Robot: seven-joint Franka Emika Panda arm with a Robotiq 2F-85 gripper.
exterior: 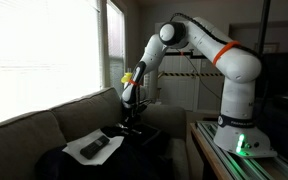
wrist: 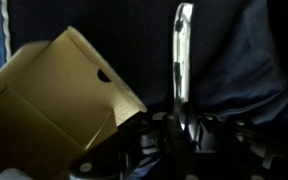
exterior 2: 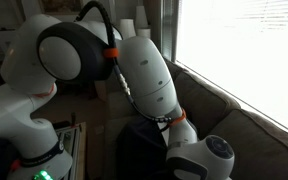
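Note:
In the wrist view a narrow, shiny silver strip (wrist: 182,55) reaches up from between the fingers of my gripper, which is shut on its lower end. What exactly the strip is cannot be made out. Dark cloth (wrist: 239,60) lies beneath it. To its left is an open cardboard box (wrist: 84,75), empty as far as it shows, its near edge close to the fingers. From the first exterior view, my gripper (exterior: 131,112) hangs low over the dark cloth on the couch; the held strip is too small to tell there. In the second exterior view the arm hides the gripper.
A grey couch (exterior: 24,140) runs below the window. On it, a dark remote-like object (exterior: 94,147) rests on something white, left of the arm. A wooden table edge (exterior: 212,152) stands near the arm's base. The couch backrest (exterior 2: 219,100) rises close beside the arm.

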